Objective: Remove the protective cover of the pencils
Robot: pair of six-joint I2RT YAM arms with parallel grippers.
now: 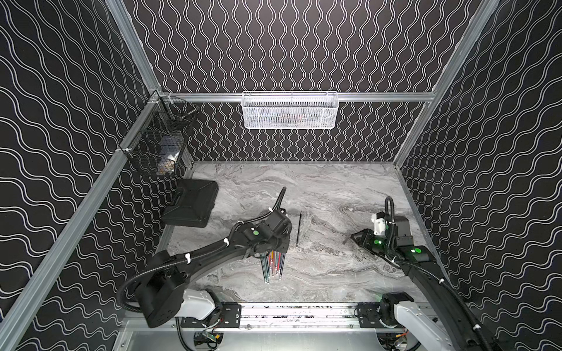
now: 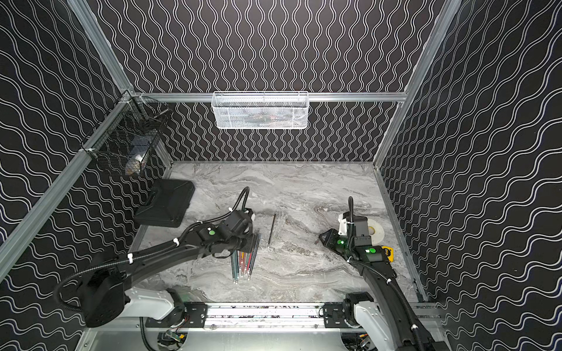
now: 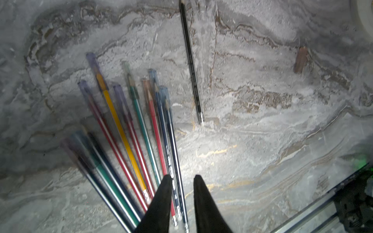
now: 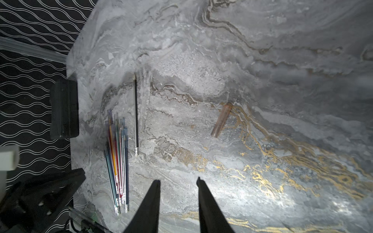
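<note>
Several coloured pencils lie in a loose fan on the marbled table, clear covers on their tips. Apart from them, to their right, lies a dark pencil with no cover visible. Farther right a small brownish translucent cover rests alone on the table. My left gripper is raised above the pencils' eraser ends, open with nothing between its fingers. Above the table near the loose cover, my right gripper has its fingers apart and empty. The top views hide much of the pencils behind my left arm.
A black case sits at the table's left edge. On the right, a white tape roll and a yellow object lie by my right arm. The back of the table is clear.
</note>
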